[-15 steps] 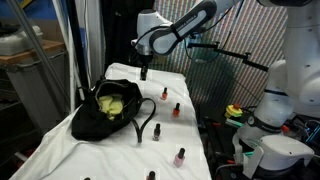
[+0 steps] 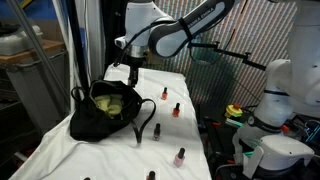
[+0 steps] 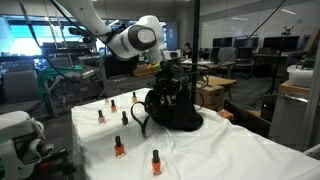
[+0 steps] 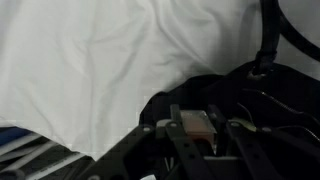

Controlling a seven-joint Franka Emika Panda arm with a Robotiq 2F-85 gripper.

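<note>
A black bag point(image 2: 92, 124) with its mouth open stands on the white table, and something yellow-green point(image 2: 110, 104) shows inside. My gripper point(image 2: 133, 77) is near the bag's upper right side in the first exterior view. In the wrist view the gripper is shut on a small bottle point(image 4: 197, 121), whose pale, pinkish end shows between the fingers. Black bag fabric point(image 4: 165, 103) lies below and around the fingers there. The second exterior view shows the arm over the bag point(image 3: 180, 118), with the held bottle hard to make out.
Several small bottles with dark caps and reddish bodies stand on the table, among them a near bottle point(image 3: 156, 162) and a middle bottle point(image 2: 156, 131). A strap point(image 2: 149, 121) hangs from the bag onto the cloth. The front left of the table is clear.
The arm has come leftward and toward the camera, from the far part of the table to the bag's upper right side. The bag and the standing bottles look unmoved.
</note>
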